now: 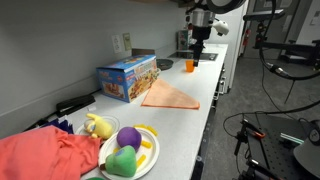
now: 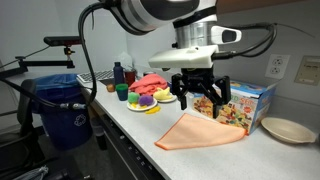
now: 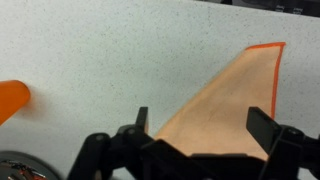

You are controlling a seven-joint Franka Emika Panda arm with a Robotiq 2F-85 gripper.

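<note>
My gripper is open, with nothing between its fingers. In the wrist view it hangs over an orange cloth (image 3: 235,100) with a brighter orange edge, which lies flat on the pale counter. An orange cup (image 3: 10,99) shows in part at the left edge of that view. In the first exterior view the gripper (image 1: 197,57) is small, at the far end of the counter near the orange cup (image 1: 189,65). The cloth (image 1: 168,95) lies in the counter's middle there.
A blue cereal box (image 1: 127,79) stands against the wall behind the cloth. Nearer the first camera are a white plate (image 1: 147,162) with toy food and a red cloth (image 1: 50,155). A pale bowl (image 2: 287,131) sits right of the box in the second exterior view. The counter's front strip is clear.
</note>
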